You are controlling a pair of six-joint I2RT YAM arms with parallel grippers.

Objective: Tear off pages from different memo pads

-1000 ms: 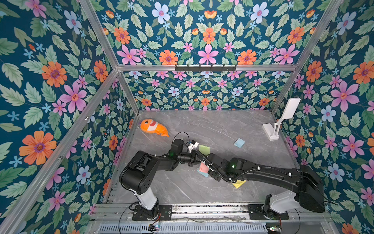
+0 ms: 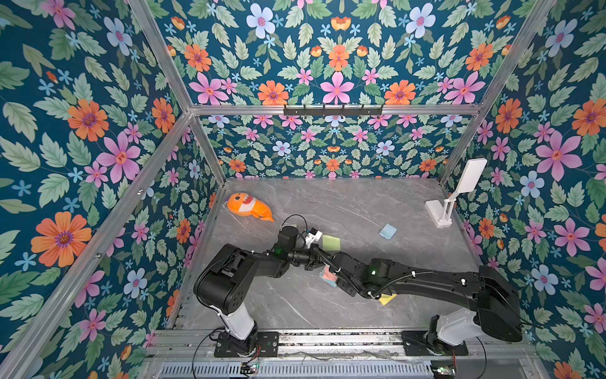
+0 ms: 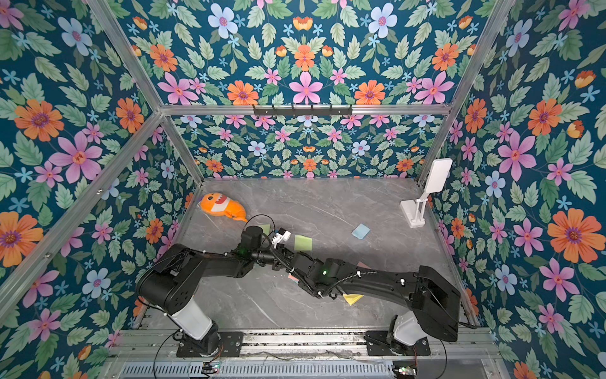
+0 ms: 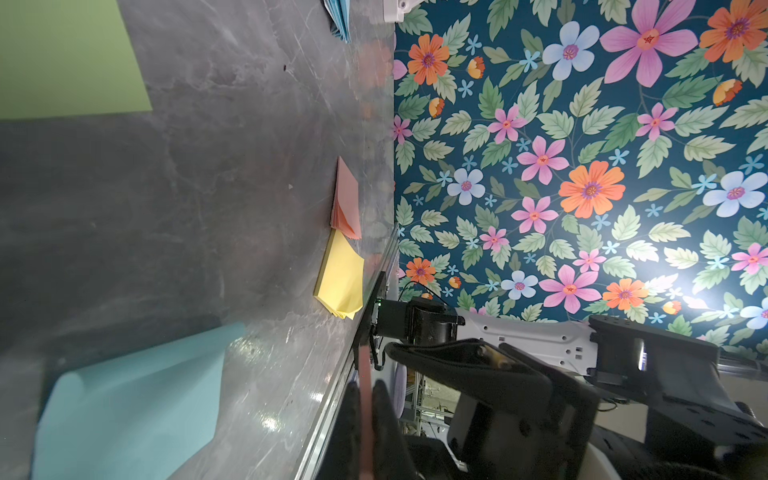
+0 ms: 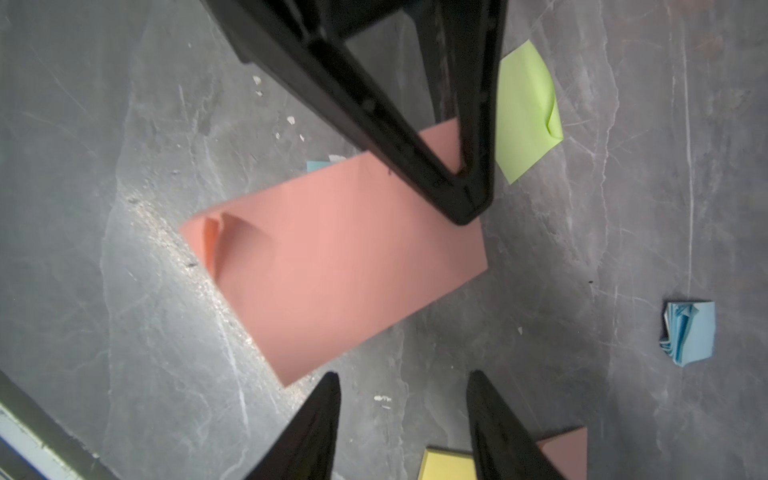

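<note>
A loose pink sheet [image 5: 344, 256] with one curled corner hangs above the table in the right wrist view. My left gripper is shut on its edge; in the left wrist view that sheet is a thin strip between the fingers. Facing the sheet, my right gripper stands open and empty, its fingertips near the sheet's lower side. A pink pad [image 4: 345, 196] lies beside a yellow pad [image 4: 340, 276] on the table. Farther back rests a small blue pad [image 2: 387, 231], its layers fanned at one side.
A light blue sheet [image 4: 144, 400] lies below the pink sheet, mostly covered from above. Behind the grippers lies a green sheet [image 2: 330, 243]. An orange plush toy [image 2: 248, 206] is at back left and a white lamp [image 2: 442, 211] at back right. Bare table surrounds the blue pad.
The right arm has shifted slightly, its forearm now lying a little differently across the pink sheet and yellow pad. The left arm looks unmoved.
</note>
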